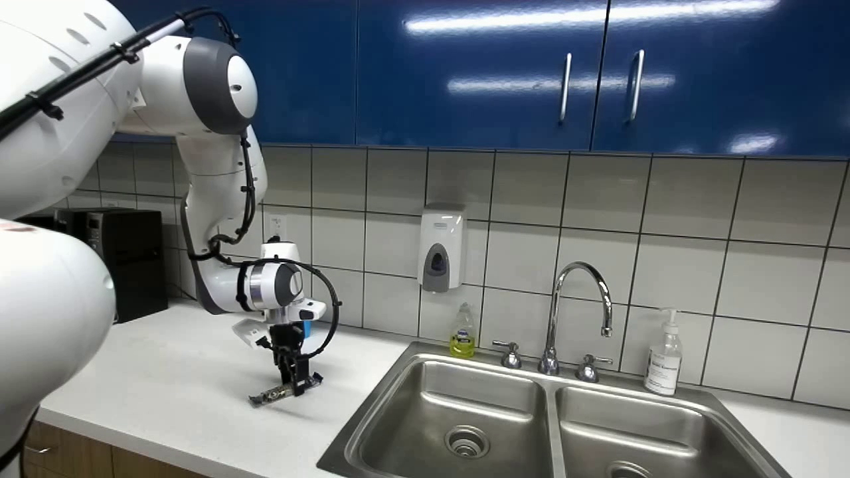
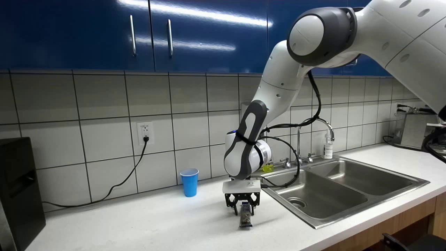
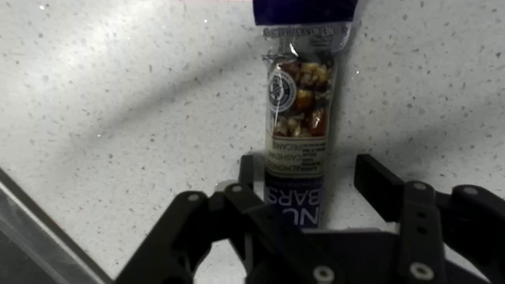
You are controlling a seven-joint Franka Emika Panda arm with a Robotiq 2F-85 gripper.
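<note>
A clear-and-dark-blue wrapped nut bar (image 3: 300,113) lies flat on the white counter (image 3: 165,142), its nuts showing through the wrapper. My gripper is down over one end of it, fingers part open, one finger on each side. In the wrist view the left fingertip (image 3: 246,170) is close beside the wrapper, while the right fingertip (image 3: 371,177) stands clear of it. The near end of the bar (image 3: 293,208) runs under the gripper's body and is partly hidden. Exterior view 2 shows the bar (image 2: 245,217) below my gripper (image 2: 244,210).
A blue cup (image 2: 190,182) stands near the wall, left of the arm. The double sink (image 1: 550,414) is to the right, with a faucet (image 1: 551,318), yellow dish soap (image 1: 462,334) and a pump bottle (image 1: 663,362) along its back. Open counter surrounds the bar.
</note>
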